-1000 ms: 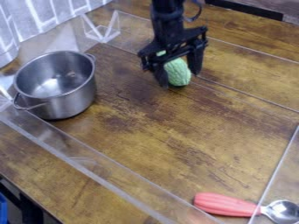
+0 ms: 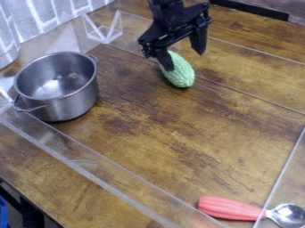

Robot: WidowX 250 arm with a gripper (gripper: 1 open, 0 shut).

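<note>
A black robot gripper [image 2: 174, 37] hangs at the top centre, over the back end of a light green ridged vegetable [image 2: 179, 73] lying on the wooden table [image 2: 167, 142]. Whether the fingers are open or shut, or touch the vegetable, I cannot tell.
A steel pot [image 2: 57, 85] stands at the left. A spoon with a red handle [image 2: 233, 208] lies at the front right. Clear plastic walls border the table. The middle and right of the table are otherwise free.
Over the last second my gripper moved up and away, uncovering more of the vegetable. The vegetable now appears more lengthwise to view.
</note>
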